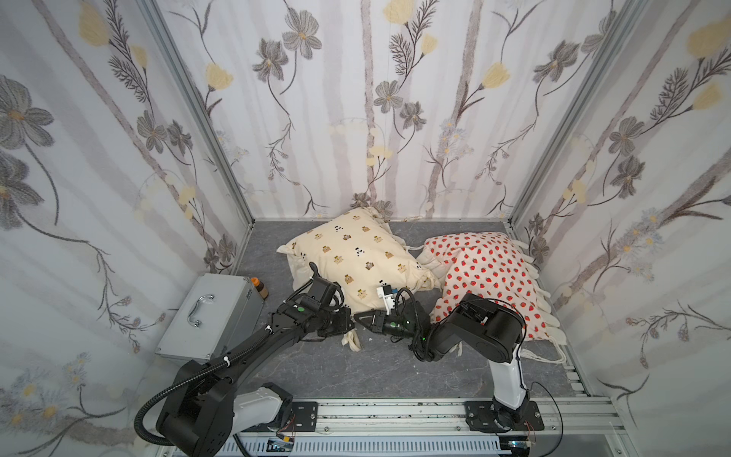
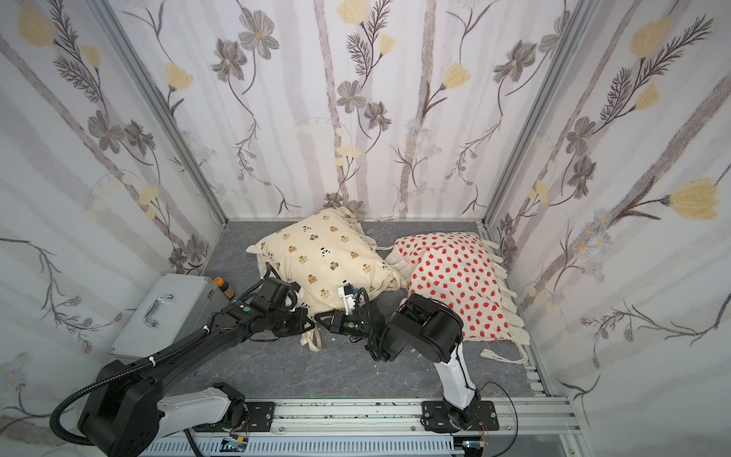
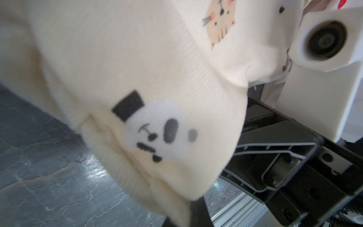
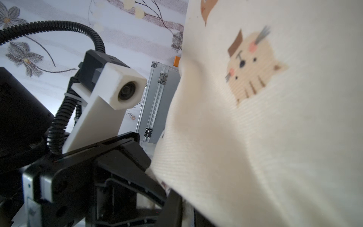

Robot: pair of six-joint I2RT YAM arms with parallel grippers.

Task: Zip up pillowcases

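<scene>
The cream pillowcase with animal prints lies plump across the middle of the floor, its front corner drawn to where both grippers meet. In the left wrist view the seamed edge of the cream cloth runs down between the fingertips of my left gripper, which is shut on it. Facing it at the same corner is my right gripper, its fingers a little apart with a pale strip showing between them, right under the cloth. No zipper or slider can be made out. The strawberry pillowcase rests to the right.
A silver case stands at the left, with an orange-capped bottle beside it. A pale strap hangs below the grippers. Bare grey floor lies in front.
</scene>
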